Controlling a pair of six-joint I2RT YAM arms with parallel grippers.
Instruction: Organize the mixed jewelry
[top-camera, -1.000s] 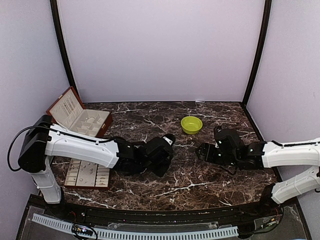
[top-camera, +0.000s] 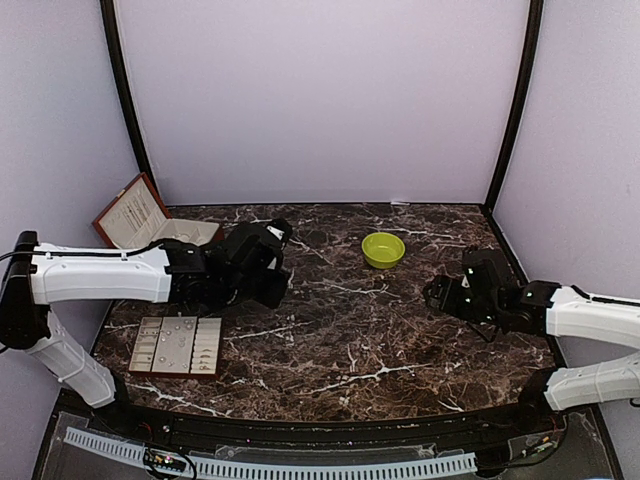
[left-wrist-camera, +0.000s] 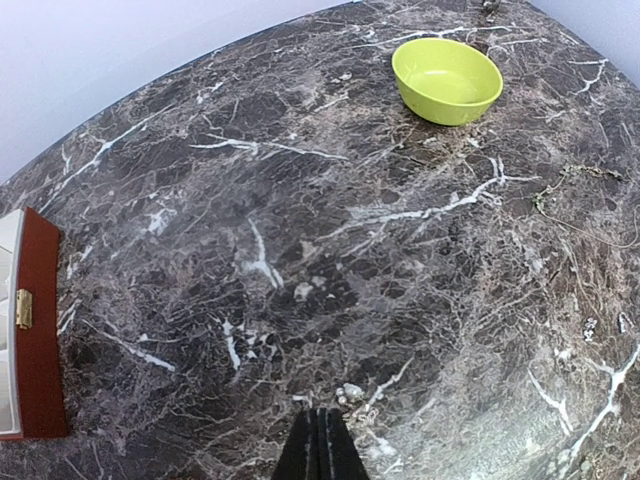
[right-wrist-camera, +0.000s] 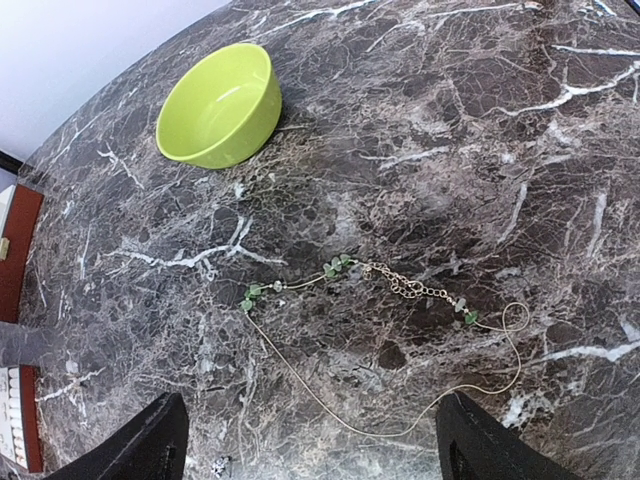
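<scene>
A fine gold necklace with green clover pieces (right-wrist-camera: 340, 266) lies looped on the marble below my right gripper, which stands open and empty. The same chain shows faintly at the right of the left wrist view. My left gripper is shut with nothing visible between its fingers, above bare table at left centre. The wooden jewelry box (top-camera: 140, 217) stands open at the back left. A compartment tray (top-camera: 173, 345) with small pieces of jewelry lies at the front left; details are too small to tell.
A green bowl (top-camera: 383, 250) sits at the back centre-right. The middle and front of the marble table (top-camera: 360, 350) are largely clear. Walls bound the back and sides.
My left arm has moved up and to the left, away from the table's middle. My right arm has shifted to the right and slightly back.
</scene>
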